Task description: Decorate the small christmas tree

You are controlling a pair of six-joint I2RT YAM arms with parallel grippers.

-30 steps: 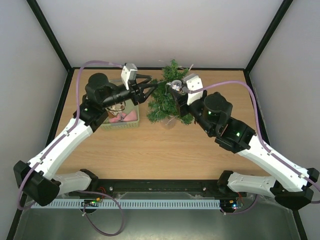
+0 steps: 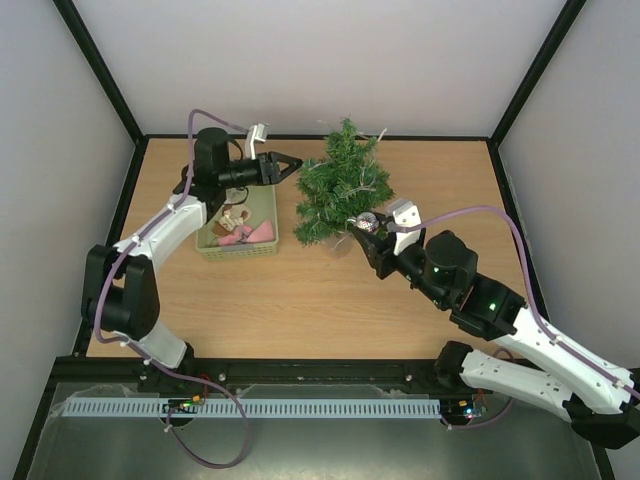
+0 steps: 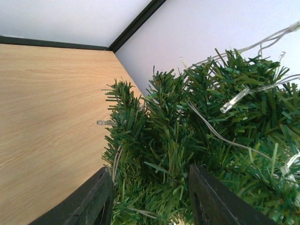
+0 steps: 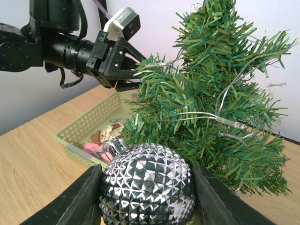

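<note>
The small Christmas tree (image 2: 342, 185) stands upright at the back middle of the table, with wire lights on its branches. My left gripper (image 2: 292, 163) is beside its upper left side; in the left wrist view its fingers are apart, facing the branches, with no ornament between them. My right gripper (image 2: 362, 227) is at the tree's lower right, shut on a silver faceted bauble (image 4: 146, 183), whose cap and loop point toward the tree.
A pale green basket (image 2: 230, 250) left of the tree, under my left arm, holds pink and brown items. The front and right of the wooden table are clear.
My left gripper has shifted toward the back of the table. My right gripper, carrying the bauble, has moved down from the tree's upper part.
</note>
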